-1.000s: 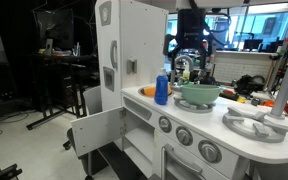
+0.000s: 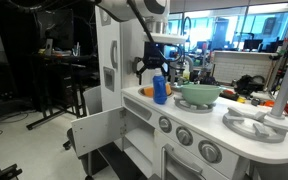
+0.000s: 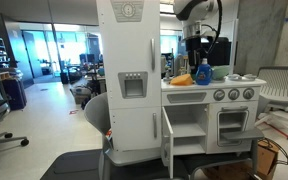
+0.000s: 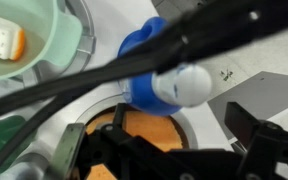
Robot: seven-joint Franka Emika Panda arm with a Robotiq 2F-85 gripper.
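Note:
A blue bottle point(image 2: 160, 90) stands on the white counter of a toy kitchen; in the wrist view its white cap point(image 4: 187, 85) faces the camera. My gripper point(image 2: 152, 71) hangs just above the bottle, open, with its fingers apart. In the wrist view, nothing lies gripped between the two dark fingers, and the bottle shows beyond them. A pale green pot point(image 2: 198, 94) sits on the stove ring beside the bottle, with a white and orange item point(image 4: 4, 40) inside. An orange object point(image 3: 183, 80) rests on the other side of the bottle.
The tall white toy fridge point(image 3: 132, 85) rises at the left end of the counter. Below, a cabinet door point(image 2: 100, 130) stands open. A second stove ring point(image 2: 256, 124) is bare at the near right. A dark cable crosses the wrist view.
In exterior view 1 my gripper has moved left and down, from above the green pot to just over the blue bottle. The counter items have not visibly moved.

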